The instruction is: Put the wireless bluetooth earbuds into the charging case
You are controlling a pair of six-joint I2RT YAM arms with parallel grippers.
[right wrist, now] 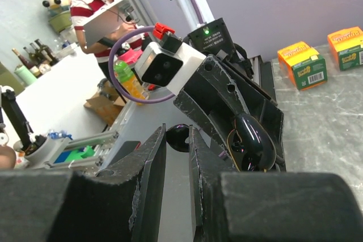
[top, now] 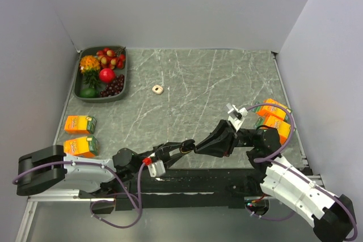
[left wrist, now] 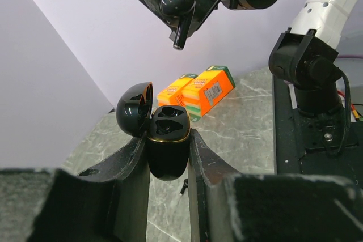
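The charging case [left wrist: 168, 140], glossy black with a gold rim, stands with its rounded lid [left wrist: 134, 110] swung open. My left gripper [top: 180, 150] is shut on the case, and dark hollows show in its top. A black earbud [left wrist: 177, 1] is in my right gripper, its stem [left wrist: 181, 32] hanging down. In the left wrist view this earbud is above the case, with a gap between them. From the top, the right fingertips nearly meet the case. A small black stemmed piece [left wrist: 184, 186], apparently the other earbud, lies on the table.
Orange boxes [top: 80, 123] stand at the left and more boxes [top: 275, 118] at the right. A fruit tray [top: 102, 100] occupies the back left. One small cream object [top: 157, 89] lies on the otherwise clear back part of the table.
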